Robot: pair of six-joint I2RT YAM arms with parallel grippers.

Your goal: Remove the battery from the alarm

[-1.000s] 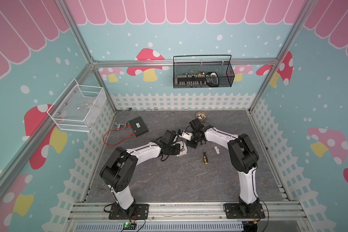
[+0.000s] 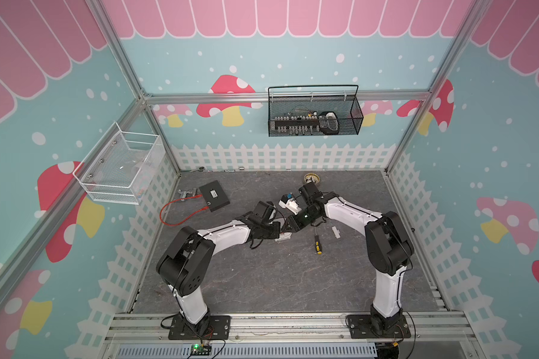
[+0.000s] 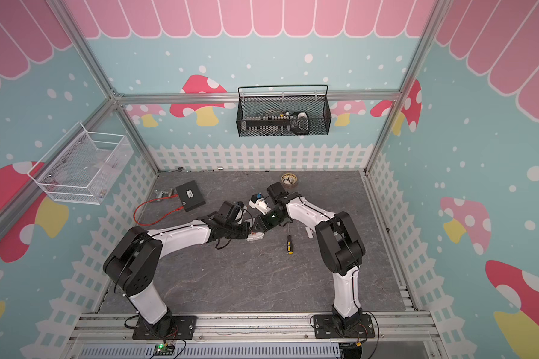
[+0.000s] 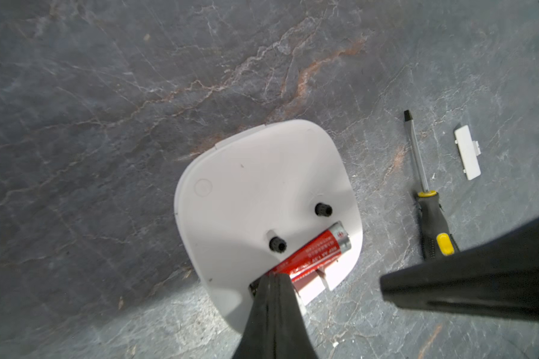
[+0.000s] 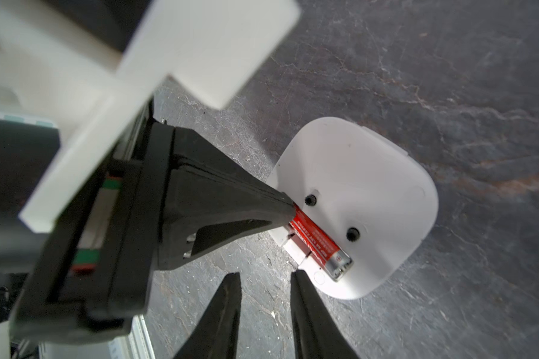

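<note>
The white alarm (image 4: pixel 245 185) lies on the table with a red AA battery (image 4: pixel 311 254) on it, beside two black posts. My left gripper is shut, its tips at one end of the battery; the right wrist view shows them (image 5: pixel 287 206) there too. My right gripper is part open above the alarm near the battery's other end, with nothing seen between its fingers.
A yellow-black screwdriver (image 4: pixel 431 221) and small white cover (image 4: pixel 467 152) lie right of the alarm. A black box (image 2: pixel 214 195) with red cable sits back left, a round bowl (image 3: pixel 288 179) at the back. The front table is clear.
My right arm has shifted and turned over the past second, its gripper now angled lower toward the alarm. The left arm has barely moved.
</note>
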